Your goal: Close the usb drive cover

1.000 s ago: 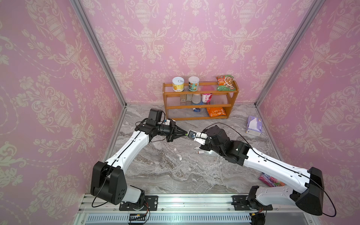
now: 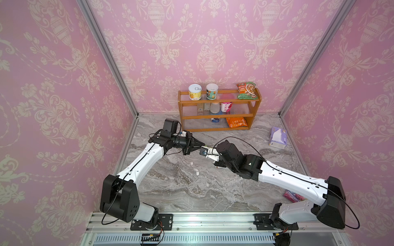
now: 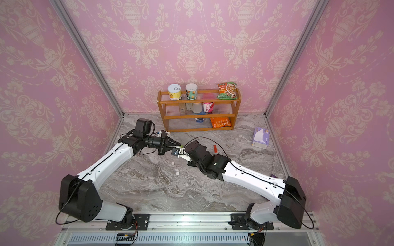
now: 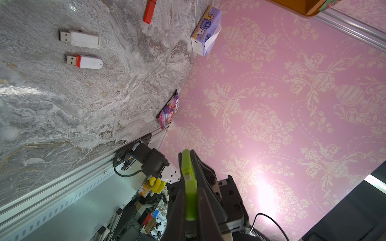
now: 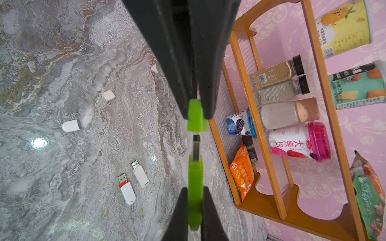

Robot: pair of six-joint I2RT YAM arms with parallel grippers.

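Pinched in my left gripper is a small green cap [image 5: 195, 123]. Opposite it, my right gripper is shut on the green USB drive body [image 5: 195, 176], whose metal plug [image 5: 196, 146] points at the cap. Bare metal shows between cap and body in the right wrist view; whether the plug's tip is inside the cap I cannot tell. From the left wrist view, the green drive body [image 4: 186, 162] and green cap [image 4: 191, 204] look roughly lined up, with a bit of the metal plug showing between them. Both grippers meet above the table.
Below lie a white drive [image 5: 140, 174], a white-and-red drive [image 5: 127, 192] and two white caps, one nearer [image 5: 71, 125] and one farther [image 5: 108, 95]. A red stick-like piece [image 3: 215, 148] lies farther right. The wooden shelf [image 2: 213, 130] stands behind the arms.
My right gripper has moved left toward the left one over the last second. The left arm is nearly still. The right arm now covers the loose drives from above.
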